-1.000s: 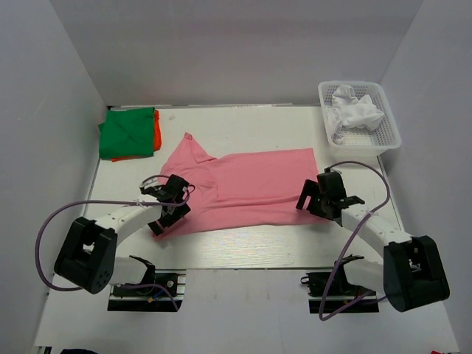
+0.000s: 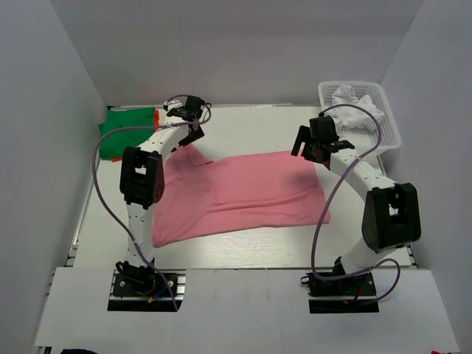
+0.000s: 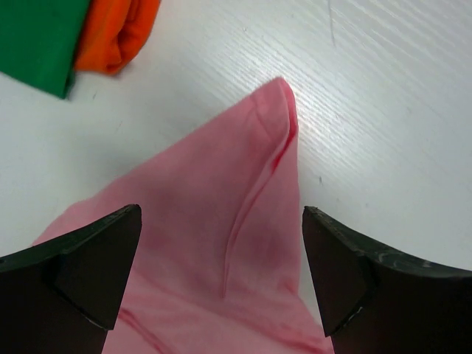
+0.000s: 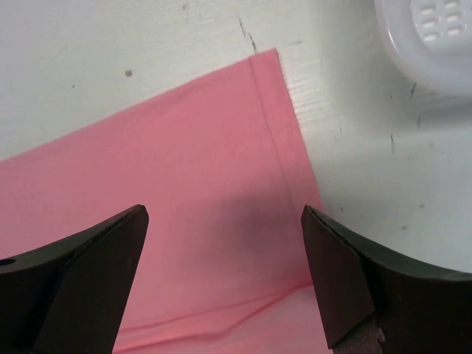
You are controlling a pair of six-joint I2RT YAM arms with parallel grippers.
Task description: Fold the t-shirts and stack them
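Observation:
A pink t-shirt (image 2: 243,192) lies spread across the middle of the table, its near part folded over. My left gripper (image 2: 193,129) hovers open above its upper left corner, a sleeve-like point (image 3: 221,184) that shows between the fingers in the left wrist view. My right gripper (image 2: 302,144) is open over the shirt's upper right corner (image 4: 258,81), with nothing held. A folded green shirt (image 2: 122,125) lies on an orange one (image 3: 118,37) at the back left.
A white basket (image 2: 394,133) with white cloth (image 2: 346,110) stands at the back right, close beside my right gripper. The table (image 2: 251,125) is bare behind the pink shirt and along its front strip.
Both arms have moved toward the back of the table, from the pink shirt's front corners to above its back corners. The shirt looks much the same.

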